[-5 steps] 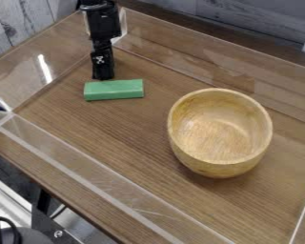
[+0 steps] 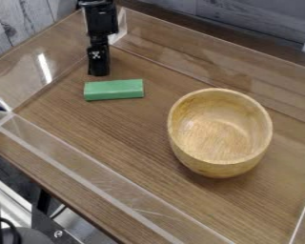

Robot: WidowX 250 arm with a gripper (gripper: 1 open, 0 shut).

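My black gripper (image 2: 99, 63) is at the upper left, low over the wooden table (image 2: 149, 191), a little behind a green block (image 2: 113, 89). Its fingertips are small and dark, and I see nothing clearly held between them. The green block lies flat and apart from the gripper. A large pale wooden bowl (image 2: 220, 158) stands on the right half of the table.
The table's middle and lower left are clear. Dark objects and cables lie off the table's edge at the lower left. The back edge of the table runs along the top right.
My gripper has shifted slightly back and to the left, away from the green block. The block and bowl look unmoved.
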